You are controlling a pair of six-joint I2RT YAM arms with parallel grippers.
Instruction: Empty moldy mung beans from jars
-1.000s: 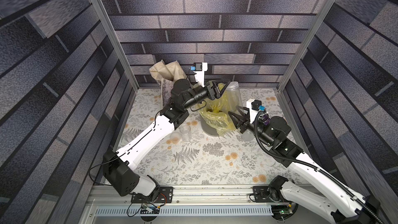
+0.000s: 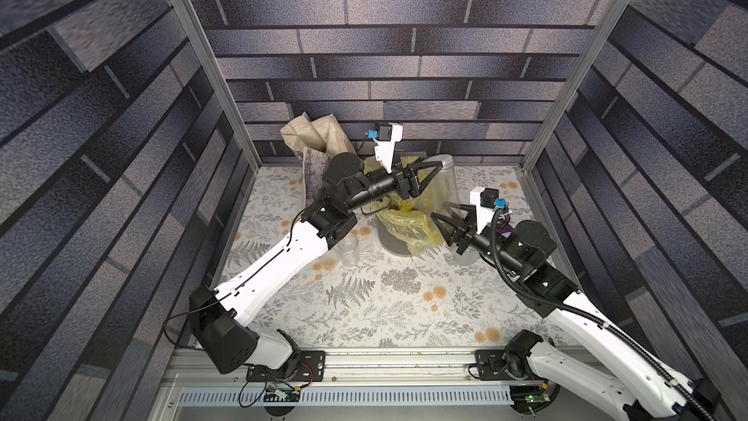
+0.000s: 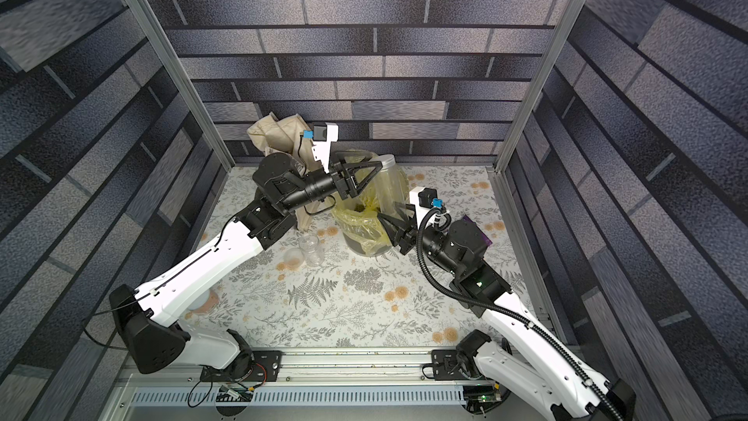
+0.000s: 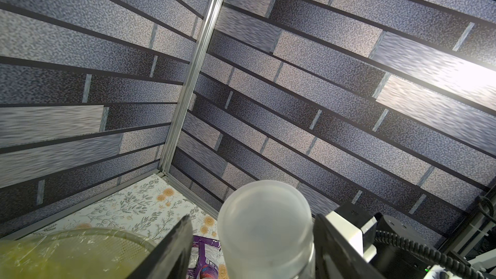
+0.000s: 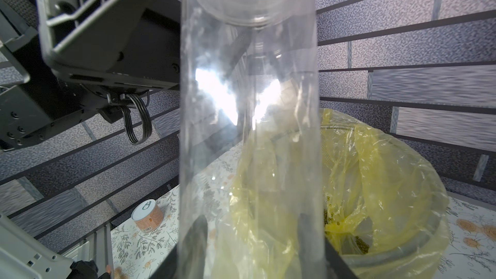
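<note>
A tall clear jar (image 5: 248, 124) is upright, my right gripper (image 2: 445, 220) shut around its lower part. No beans show inside it. On its top sits a whitish cap (image 4: 266, 227). My left gripper (image 2: 438, 173) is part open, its fingers on either side of the cap; whether they touch it I cannot tell. Beside and behind the jar stands a bin lined with a yellow bag (image 5: 382, 175), with some dark beans (image 5: 361, 245) low inside it.
A beige cloth bag (image 2: 315, 134) stands at the back left. Clear containers (image 3: 310, 248) sit left of the bin. In the right wrist view there is a small can (image 5: 148, 215). A purple packet (image 4: 204, 255) lies at the right. The front of the table is clear.
My left gripper has moved toward the front and slightly right, from beside the jar's top to around it. The right gripper and jar have shifted only slightly.
</note>
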